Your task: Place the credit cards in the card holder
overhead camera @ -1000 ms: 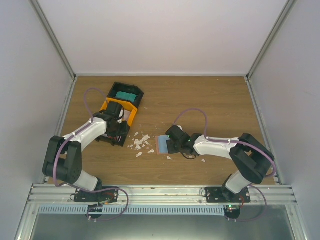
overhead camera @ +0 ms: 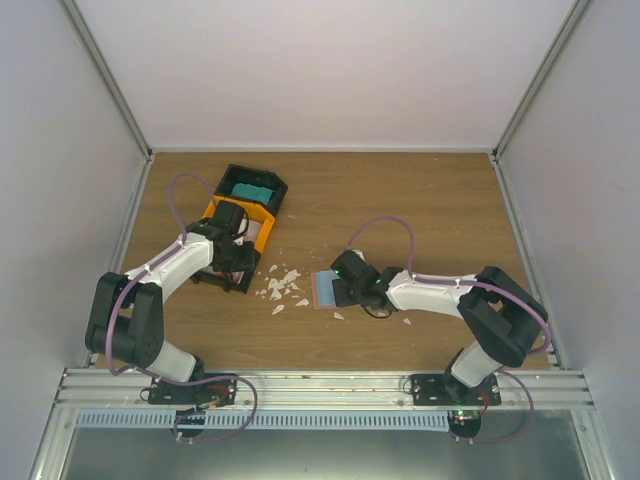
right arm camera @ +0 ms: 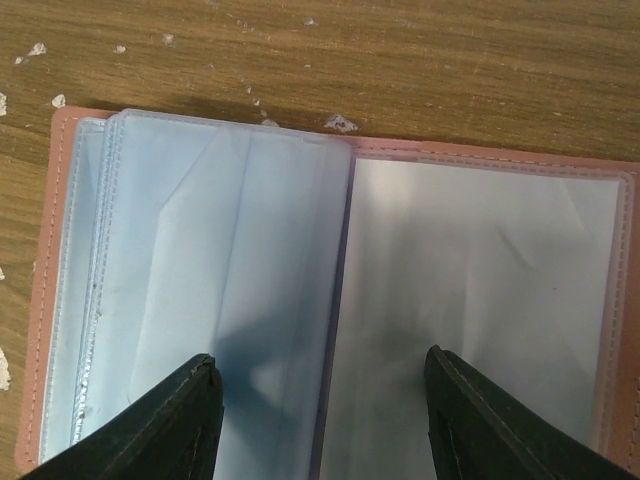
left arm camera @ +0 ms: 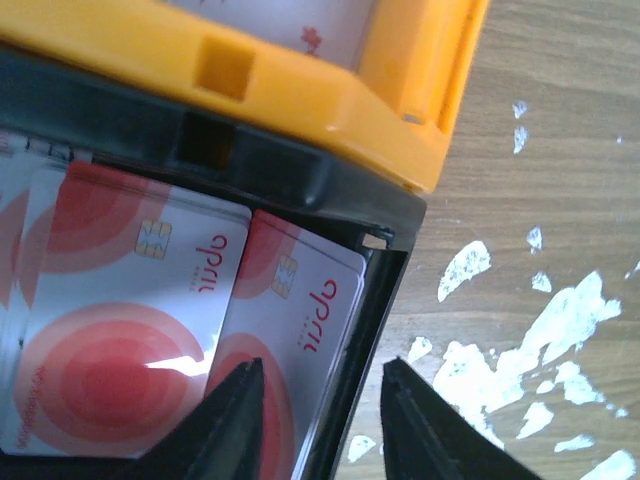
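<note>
Several white-and-red credit cards (left arm camera: 125,330) lie overlapping in the front black bin (left arm camera: 350,400); the rightmost card (left arm camera: 300,310) rests against the bin's right wall. My left gripper is part open over that wall, one finger above the rightmost card and the other outside the bin, with nothing held. The card holder (right arm camera: 345,147) lies open flat on the table, pink-edged, with clear pockets on its left page and a white right page. Above its middle fold my right gripper stands part open, its fingers apart and nothing between them.
Behind the cards stand a yellow bin (overhead camera: 262,215) and a black bin (overhead camera: 232,175) with teal contents. White flakes (overhead camera: 283,283) mark the wood between bins and holder. The table's back right is clear.
Both arms look almost still across the top views. The bins and the card holder have kept their places.
</note>
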